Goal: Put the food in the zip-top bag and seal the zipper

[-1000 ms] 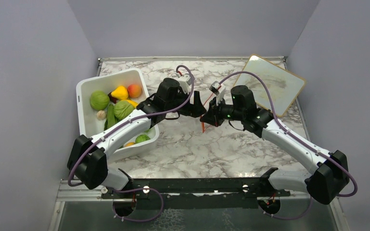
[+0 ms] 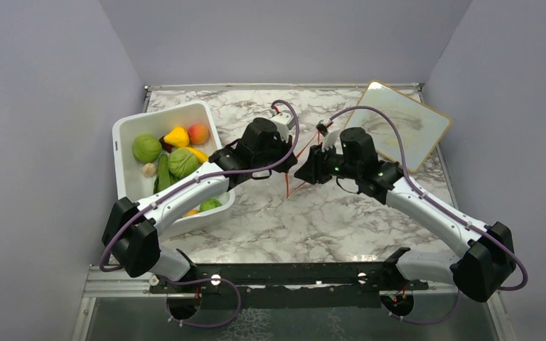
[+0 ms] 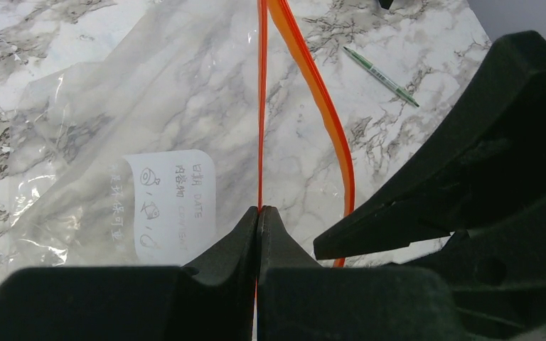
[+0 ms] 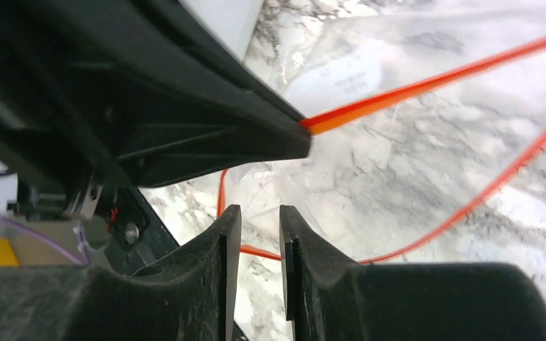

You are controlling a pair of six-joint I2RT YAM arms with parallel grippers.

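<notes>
The clear zip bag [image 3: 85, 142] with orange zipper strips [image 3: 330, 121] and a white label [image 3: 174, 199] lies between my grippers, near the table's middle. My left gripper is shut on one thin zipper strip, which runs up from its fingertips. My right gripper is part open just to the right and below, with a gap between its fingers and the lower orange strip seen behind them. The food, such as a green cabbage [image 2: 146, 148], a yellow pepper [image 2: 177, 136] and a peach [image 2: 197, 133], sits in the white bin [image 2: 124, 128].
A gold-edged board [image 2: 409, 124] lies at the back right. A green pen [image 3: 380, 77] rests on the marble table. The front middle of the table [image 2: 291, 234] is clear.
Over the last second my left gripper moved slightly right and shut on the strip. My right gripper has loosened, and more of the orange zipper shows between the two grippers.
</notes>
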